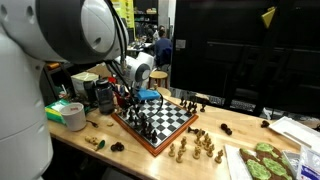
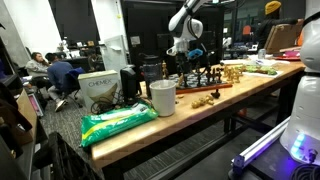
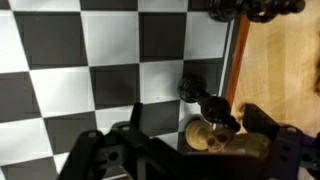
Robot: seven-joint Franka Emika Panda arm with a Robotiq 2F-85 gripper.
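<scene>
My gripper stands open over the edge of the chessboard [image 3: 113, 85] in the wrist view. A dark chess piece [image 3: 205, 100] shows in the gap between its fingers, with a light piece [image 3: 199, 134] beside it, partly behind the gripper. Neither is clamped. In exterior view 1 the gripper hangs over the left side of the board [image 1: 174, 119], and its fingertips are too small to make out. Several dark pieces [image 1: 150, 132] stand along the board's near left edge. Whether the fingers touch any piece cannot be told.
Several light pieces [image 1: 197, 146] stand on the table right of the board. A white mug [image 1: 74, 117] is at the left, a green-patterned tray [image 1: 262, 165] at the near right. More dark pieces [image 3: 255, 8] crowd the board's edge. Mid-board squares look mostly bare.
</scene>
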